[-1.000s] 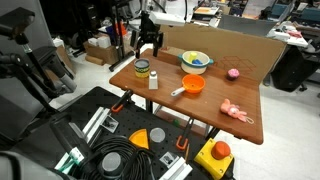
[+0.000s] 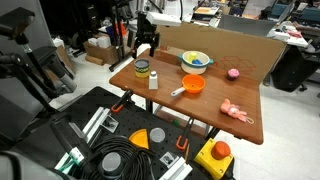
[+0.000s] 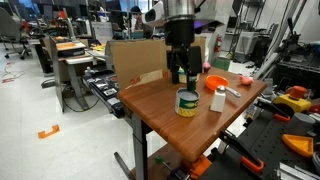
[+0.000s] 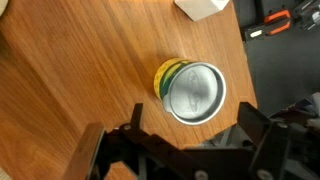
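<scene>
A can with a silvery lid and a yellow-green label [image 4: 195, 92] stands upright on the wooden table in the wrist view. It is near the table's left corner in exterior view 1, where the can [image 2: 142, 73] shows beside a small white bottle [image 2: 153, 82]. My gripper [image 3: 183, 79] hangs just above the can [image 3: 187, 103] in exterior view 2. Its fingers are open, one dark finger [image 4: 92, 148] to the left and the other to the right below the lid, with the can apart from both.
A bowl with yellow and blue things [image 2: 195, 62], an orange bowl [image 2: 193, 84], a spoon-like utensil [image 2: 178, 92], a small pink round thing [image 2: 233, 74] and a pink soft toy [image 2: 236, 112] share the table. Bare wood lies around the middle and right.
My gripper has shifted a little and turned at the wrist, now appearing farther left in exterior view 1. The can and the other table items have stayed put.
</scene>
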